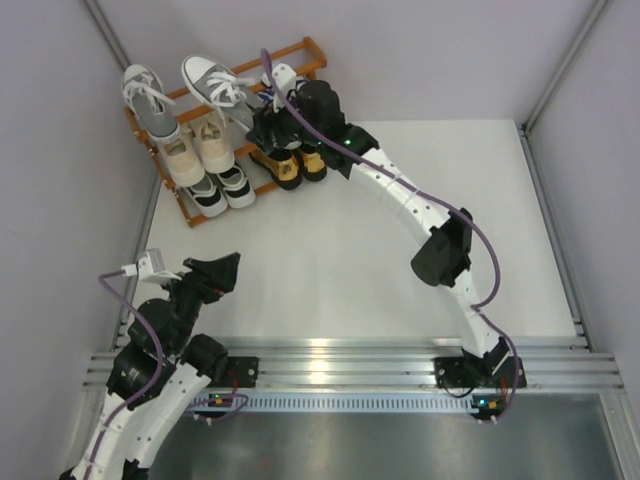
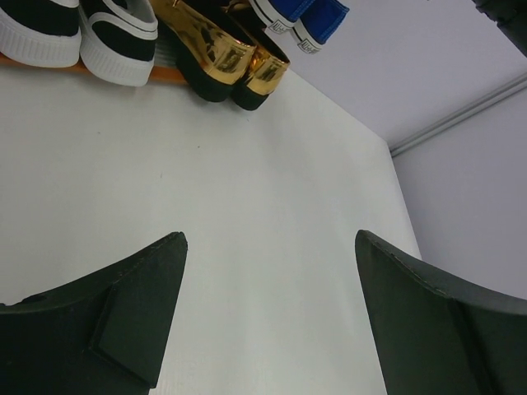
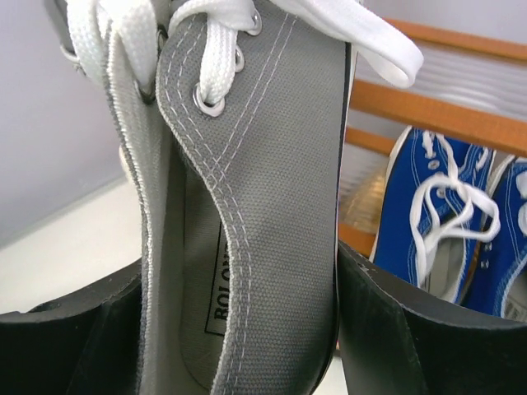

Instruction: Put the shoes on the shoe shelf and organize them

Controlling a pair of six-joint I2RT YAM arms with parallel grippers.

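In the top view a wooden shelf (image 1: 186,215) holds a grey sneaker (image 1: 150,105) top left, cream shoes (image 1: 183,160), black-white shoes (image 1: 208,197) and gold-black shoes (image 1: 283,171) lower down. My right gripper (image 1: 265,130) is shut on a second grey sneaker (image 1: 212,88), held tilted at the top row beside the first. In the right wrist view this sneaker (image 3: 263,189) fills the middle; blue shoes (image 3: 420,206) show behind it. My left gripper (image 1: 215,270) stands open and empty at lower left, below the shelf.
The white table top (image 1: 360,260) is clear in the middle and right. Grey walls and metal rails border it. In the top view my right arm hides much of the blue shoes.
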